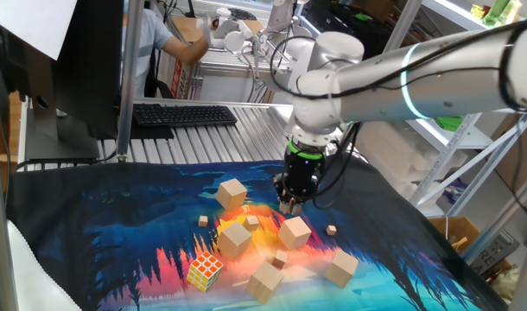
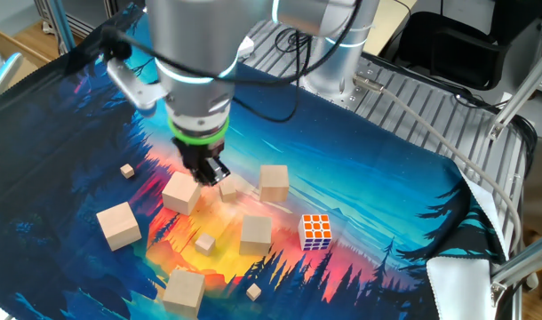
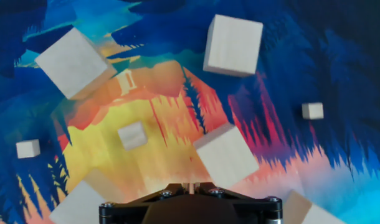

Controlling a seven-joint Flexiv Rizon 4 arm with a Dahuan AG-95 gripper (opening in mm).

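In the wrist view my gripper has its fingers drawn together. A thin pinkish strip shows between the tips, and no held block can be made out. The gripper [image 1: 291, 204] hangs above the blocks in exterior view 1. Below it in that view are a large wooden cube [image 1: 294, 232] and a small one [image 1: 280, 258]. Another large cube [image 2: 118, 226], left of the gripper [image 2: 219, 176] in exterior view 2, is mostly hidden behind it in exterior view 1. A small cube [image 2: 227, 188] appears just under the fingertips in exterior view 2.
More wooden cubes lie around: large ones [image 1: 265, 281] and small ones [image 1: 203, 221]. A Rubik's cube [image 1: 205, 270] sits near the front. The patterned cloth [image 1: 91, 207] is bare at the left. A keyboard [image 1: 184, 115] lies behind.
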